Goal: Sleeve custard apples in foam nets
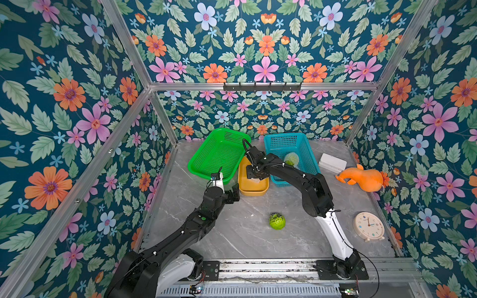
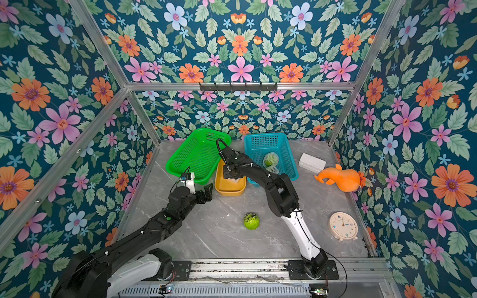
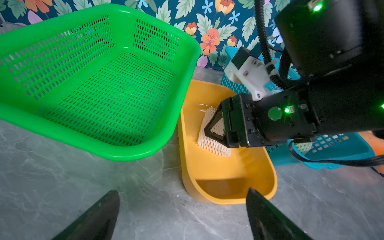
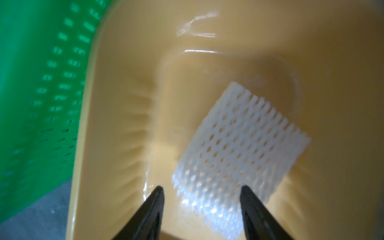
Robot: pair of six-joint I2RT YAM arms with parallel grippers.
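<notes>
A white foam net (image 4: 236, 152) lies flat in the yellow tray (image 3: 212, 176). My right gripper hangs open above the net, nothing between its fingers. My left gripper stands open at the tray's near left, over the table. A green custard apple (image 1: 277, 220) lies bare on the table in front of the tray. In the teal basket (image 2: 284, 149) sit netted fruits (image 1: 291, 160), partly hidden by the right arm.
A green basket (image 1: 208, 151) stands at back left. A white block (image 1: 332, 163), an orange plush toy (image 1: 365, 178) and a clock (image 1: 368, 226) line the right side. The front middle table is mostly clear.
</notes>
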